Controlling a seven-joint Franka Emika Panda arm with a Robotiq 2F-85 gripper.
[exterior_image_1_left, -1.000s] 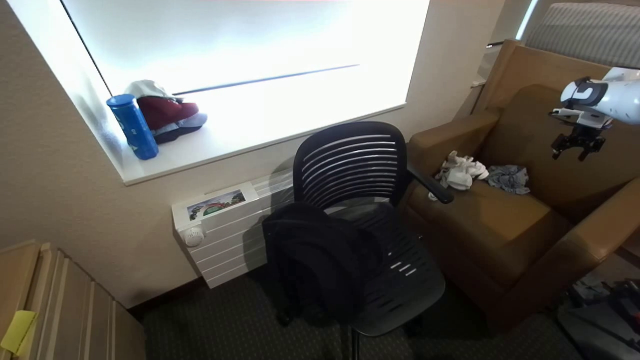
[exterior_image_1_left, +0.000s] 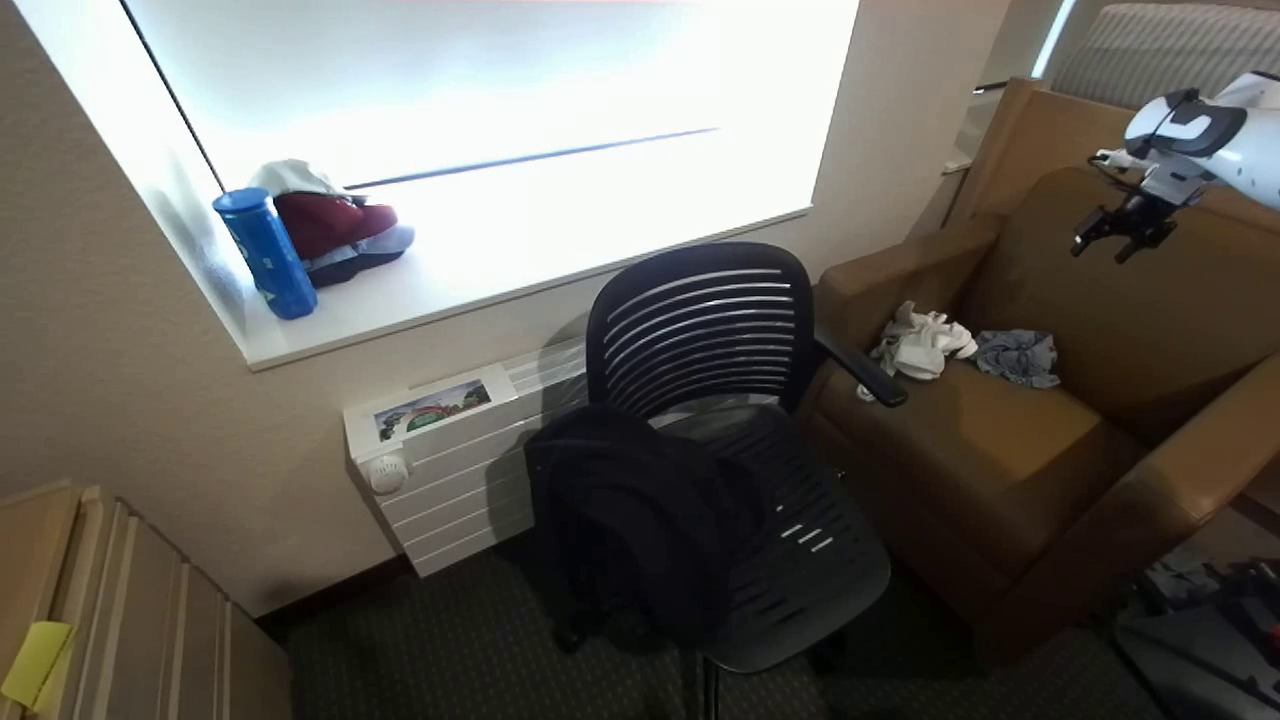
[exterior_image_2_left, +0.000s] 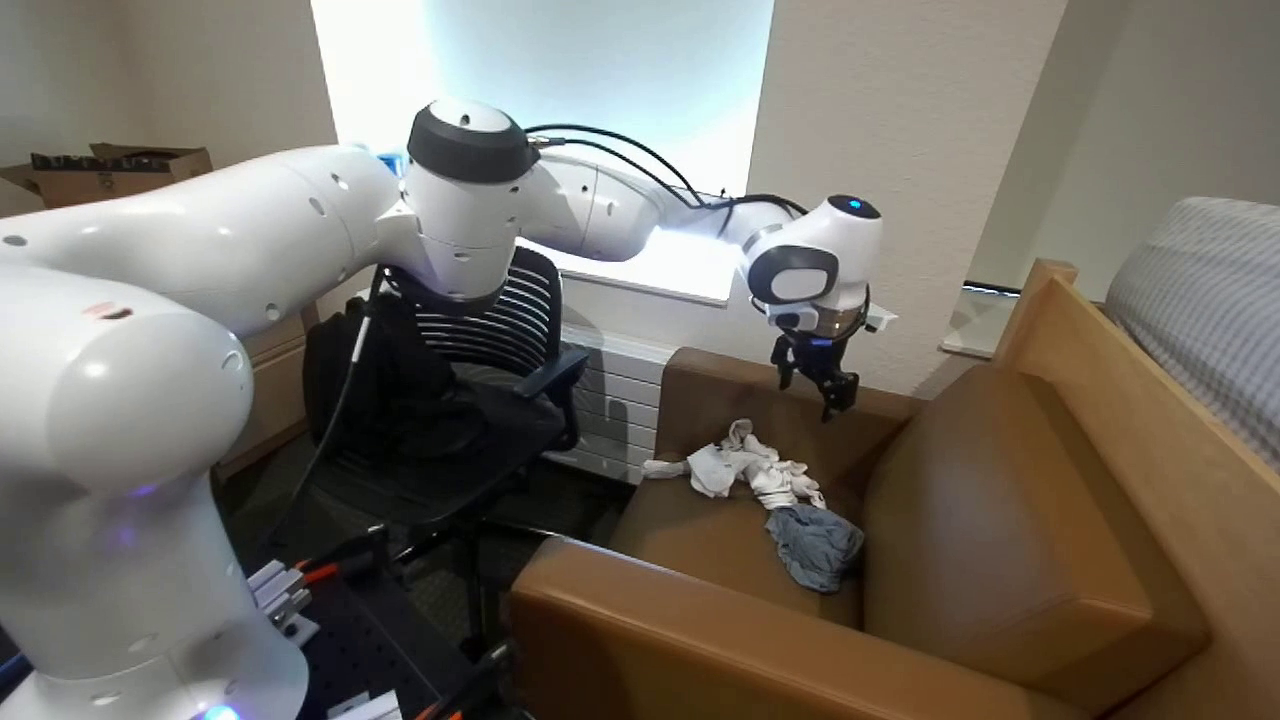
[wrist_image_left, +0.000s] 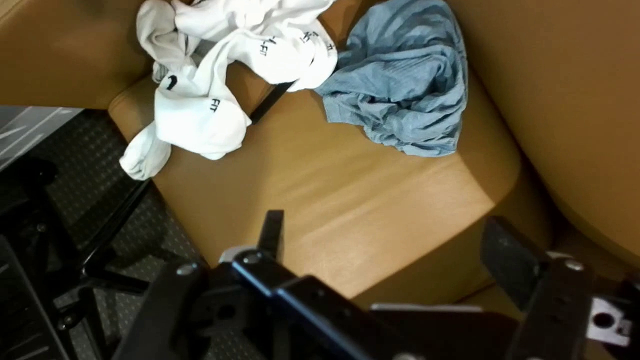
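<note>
High over the brown armchair, my gripper (exterior_image_2_left: 810, 390) hangs open and empty, its two black fingers spread wide apart in the wrist view (wrist_image_left: 387, 240). On the far part of the seat lies a loose heap of white socks (wrist_image_left: 198, 117) with dark lettering, one end reaching over the seat's edge. A crumpled grey-blue cloth (wrist_image_left: 408, 84) lies beside the socks, close to the chair's backrest. In exterior view 2 the socks (exterior_image_2_left: 750, 466) and the cloth (exterior_image_2_left: 816, 546) are both below the gripper, well apart from it.
The armchair (exterior_image_2_left: 696, 612) has raised armrests and a tall backrest. A black swivel chair (exterior_image_1_left: 708, 324) with a dark jacket (exterior_image_1_left: 648, 516) on it stands alongside. On the windowsill are a blue bottle (exterior_image_1_left: 266, 254) and caps (exterior_image_1_left: 330, 224). The near part of the seat is bare.
In exterior view 1 my gripper has moved up and slightly left, and its tilt has changed. The socks and the cloth have stayed where they were.
</note>
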